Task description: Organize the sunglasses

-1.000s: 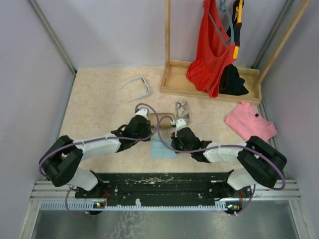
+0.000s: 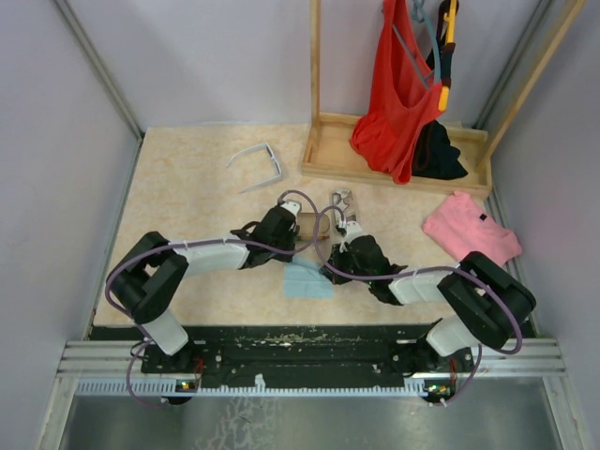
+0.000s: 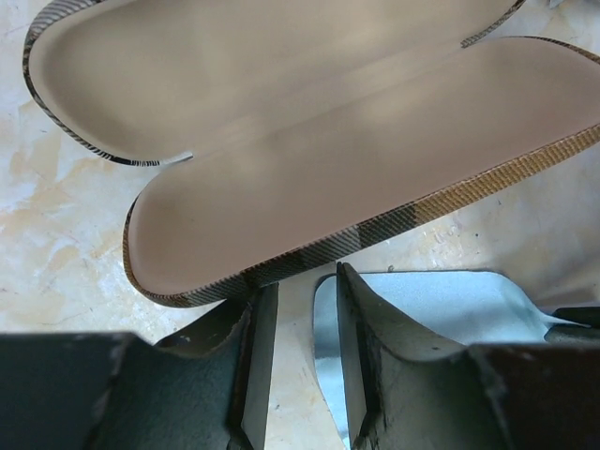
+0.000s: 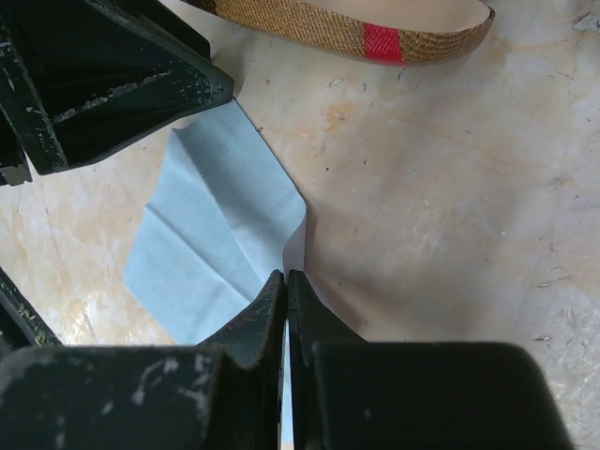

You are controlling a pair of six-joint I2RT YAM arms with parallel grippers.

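Observation:
An open glasses case (image 3: 356, 159) with a beige lining and plaid edge lies behind a light blue cloth (image 2: 307, 286). My left gripper hovers at the case's near edge beside the cloth, part open with nothing visible between its fingers. My right gripper is shut at a raised fold of the cloth, which runs to its fingertips; how much is pinched is hard to tell. In the top view, white-framed glasses (image 2: 274, 164) lie at the back left.
A wooden stand (image 2: 328, 150) with red and black garments fills the back right. A pink cloth (image 2: 469, 230) lies at the right. A grey item (image 2: 341, 199) sits to the right of the case. The left of the table is otherwise clear.
My left gripper has moved right and slightly forward toward the cloth's corner. My right gripper has shifted slightly right from a second ago.

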